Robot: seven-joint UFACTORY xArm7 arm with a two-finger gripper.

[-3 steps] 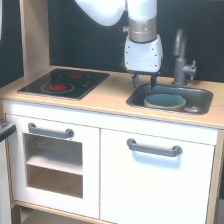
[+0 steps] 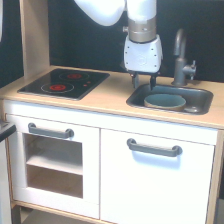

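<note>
My gripper [image 2: 143, 82] hangs from the white arm, pointing down over the left rear edge of the sink [image 2: 136, 98]. Two dark fingers show apart, with nothing visible between them. In the sink sits a round greenish dish or pan [image 2: 165, 102], below and to the right of the fingertips. A gap appears to separate it from the gripper. The dark tap [image 2: 180, 60] stands behind the sink, right of my hand.
A black cooktop [image 2: 64, 83] with red rings lies on the left of the wooden counter [image 2: 112, 92]. Below are an oven door with a handle [image 2: 50, 131] and a cabinet door with a dark handle [image 2: 154, 148]. Counter space between cooktop and sink is clear.
My arm is almost where it was, perhaps very slightly lower. The dish, tap and doors look unmoved.
</note>
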